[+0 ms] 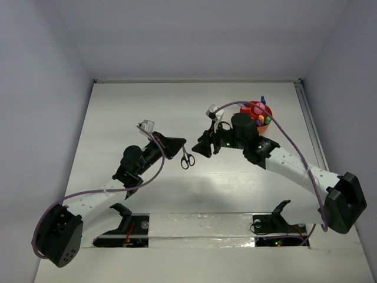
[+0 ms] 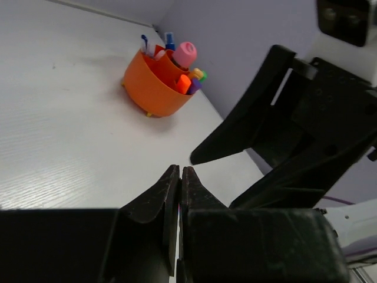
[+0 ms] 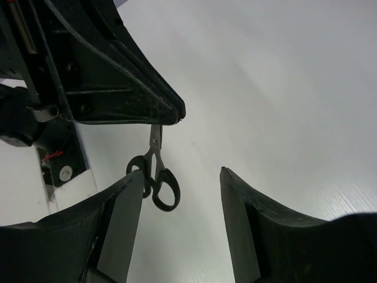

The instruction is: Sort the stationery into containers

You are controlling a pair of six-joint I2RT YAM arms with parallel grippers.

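Observation:
Black-handled scissors [image 1: 187, 160] hang handles-down from the tips of my left gripper [image 1: 182, 142], which is shut on them; in the left wrist view its fingers meet. My right gripper [image 1: 201, 147] is open just right of the scissors, apart from them; in the right wrist view its fingertips stand wide with a scissor handle showing beyond, between them. An orange organiser [image 1: 255, 127] [image 2: 149, 91] at the back right holds several pens and markers, including a pink one [image 2: 184, 53].
The white table [image 1: 123, 106] is clear at the left and middle back. Grey walls enclose it at the back and sides. Cables run along both arms.

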